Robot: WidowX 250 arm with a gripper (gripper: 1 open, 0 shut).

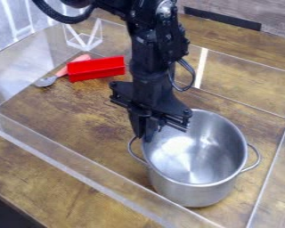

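A large steel pot (199, 170) with two side handles stands on the wooden surface at the lower right. My gripper (146, 128) is down at the pot's left rim, near the left handle, with the black housing above it. The fingertips look close together at the rim; whether anything thin is between them is hard to tell, as the housing partly hides them.
A red block (96, 69) and a metal utensil (46, 81) lie at the back left. Clear barrier panels edge the work area. The wood to the left of the pot is clear.
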